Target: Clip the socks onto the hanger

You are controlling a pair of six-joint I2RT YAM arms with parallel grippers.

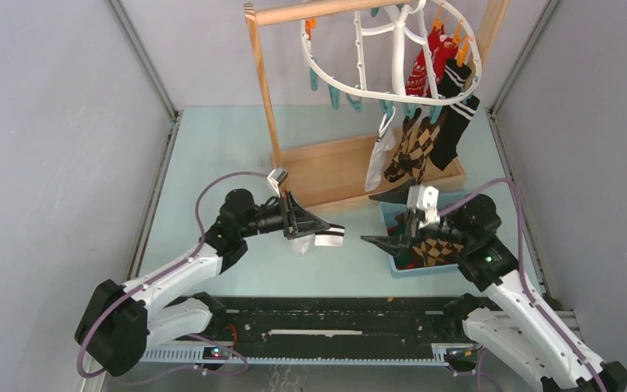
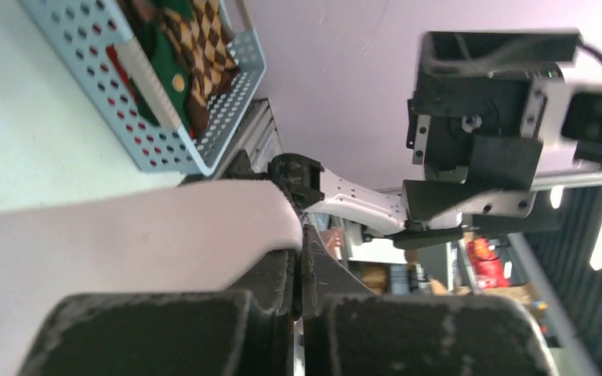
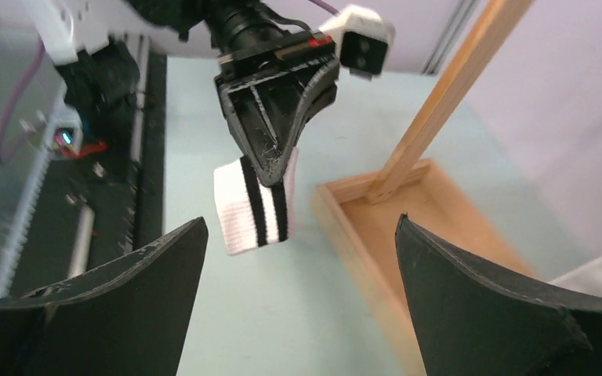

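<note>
A white sock with black stripes (image 1: 329, 237) hangs from my left gripper (image 1: 324, 228), which is shut on it near the striped cuff. The right wrist view shows the striped cuff (image 3: 252, 205) below those fingertips. In the left wrist view the pale sock (image 2: 149, 235) spreads leftward from the shut fingers (image 2: 290, 270). My right gripper (image 1: 375, 219) stands wide open to the right of the sock, nothing between its fingers. Above, the white round hanger (image 1: 351, 88) carries teal and orange clips; a white sock (image 1: 380, 159), brown argyle socks (image 1: 412, 151), black socks (image 1: 455, 131) and red socks (image 1: 429, 61) hang there.
A blue basket (image 1: 394, 268) with patterned socks lies under my right arm. The hanger's wooden stand (image 1: 263, 90) has a tray-like base (image 1: 326, 167) at the back. Teal clips (image 1: 334, 96) on the hanger's front left are empty. The table's left part is clear.
</note>
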